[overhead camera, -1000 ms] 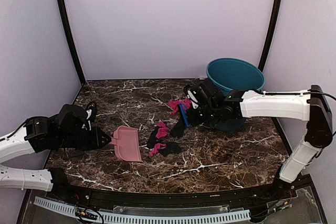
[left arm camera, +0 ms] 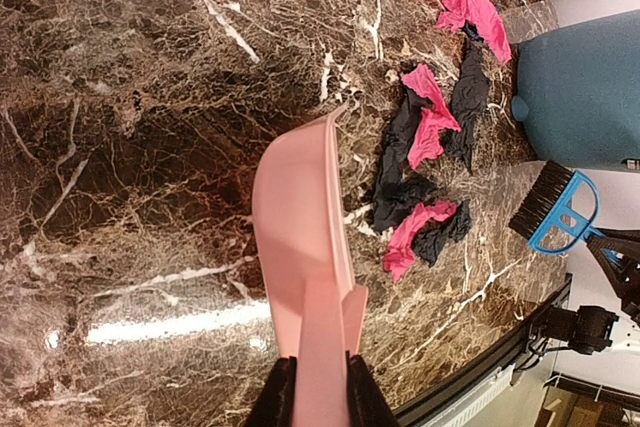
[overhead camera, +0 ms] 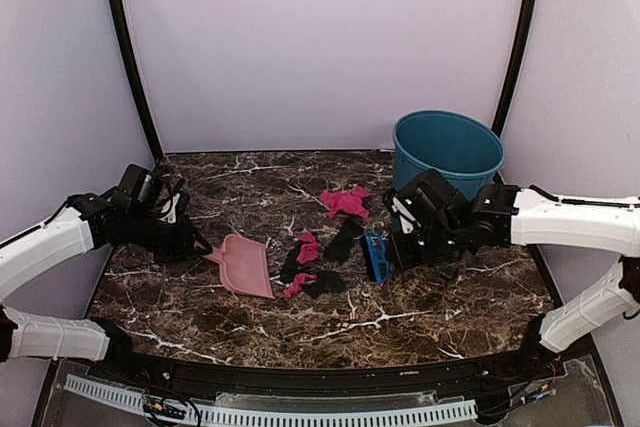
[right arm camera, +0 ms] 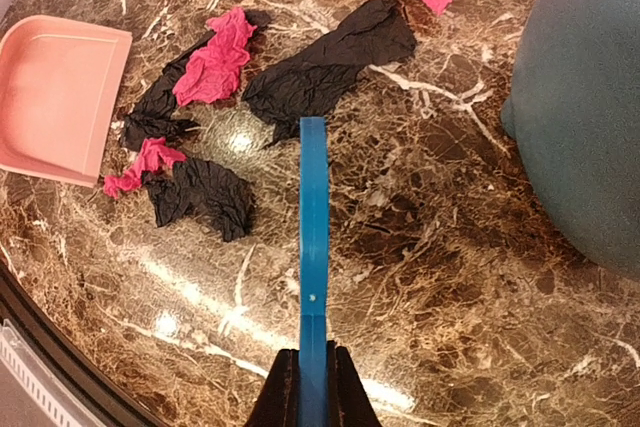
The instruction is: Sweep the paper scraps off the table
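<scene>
A pink dustpan is held by its handle in my left gripper, which is shut on it, its open edge facing the scraps. My right gripper is shut on the handle of a blue brush; its dark bristles show in the left wrist view. Between the two tools lie crumpled scraps: a pink one over black paper, a small pink one beside a black one, and a longer black scrap. Farther back lies another pink scrap. The dustpan's visible floor is bare.
A tall teal bin stands at the back right, close behind the right arm. Bare marble table stretches across the back left and along the front. White walls enclose the back and sides.
My right gripper and the brush have moved right and toward the front, away from the scraps. The dustpan has shifted slightly, its handle end moving back. The scraps look unmoved.
</scene>
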